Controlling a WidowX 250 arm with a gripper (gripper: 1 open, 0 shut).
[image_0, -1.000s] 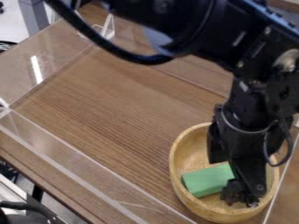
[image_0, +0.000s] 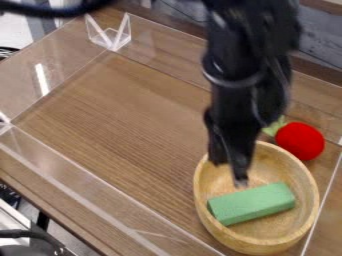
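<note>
My gripper (image_0: 241, 150) fills the upper middle of the view, dark and blurred, above a round wooden bowl (image_0: 221, 180); whether anything is between its fingers is too blurred to see, though it looks shut. In the bowl lies a green block (image_0: 251, 203), uncovered, toward the front. A red round object (image_0: 302, 142) with some green beside it sits just behind the bowl at the right.
The wooden table (image_0: 107, 135) is clear across its left and middle. A transparent item (image_0: 110, 32) stands at the back left. The table's front left edge has cables beyond it.
My gripper has risen up and away from inside the bowl. The green block, partly covered before, now shows fully in the bowl.
</note>
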